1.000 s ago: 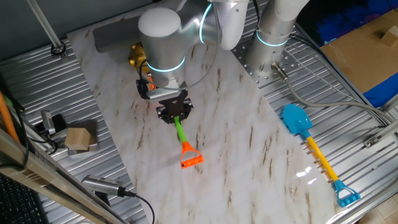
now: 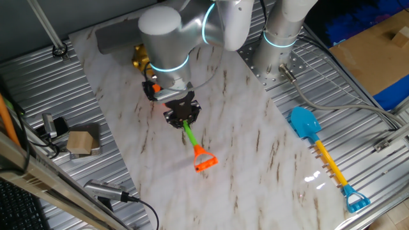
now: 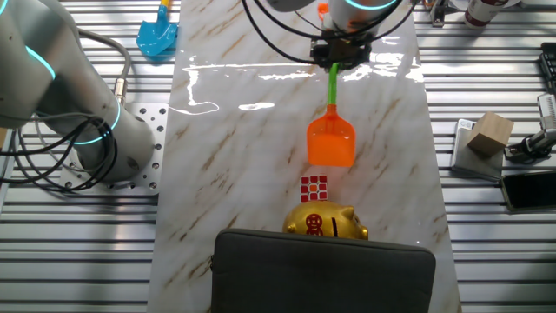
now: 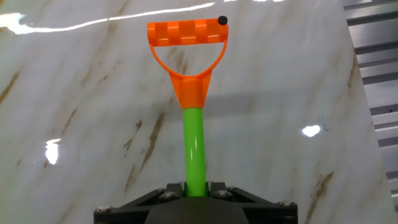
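In exterior view 2, a toy shovel (image 3: pixel 332 143) with an orange blade and green shaft hangs from my gripper (image 3: pixel 337 63), its blade pointing toward a red-faced cube (image 3: pixel 314 189). A small gap shows between blade and cube in that view; the blade's height above the table is hard to judge. The wrist view has the green shaft (image 4: pixel 194 146) running between the fingers, which are shut on it, with the orange D-shaped handle (image 4: pixel 189 93) beyond. Exterior view 1 shows the gripper (image 2: pixel 184 120) over the marble board, largely covering the blade.
Behind the cube sits a gold piggy bank (image 3: pixel 328 219), with a dark grey case (image 3: pixel 321 271) beside it. A blue and yellow shovel (image 2: pixel 324 153) lies along the board's right edge in exterior view 1. A wooden block (image 2: pixel 80 142) is off the board to the left. Much of the board is bare.
In exterior view 1, my gripper and the held shovel have shifted slightly to the right, the handle swinging a little with them. The other objects visible there have stayed put.
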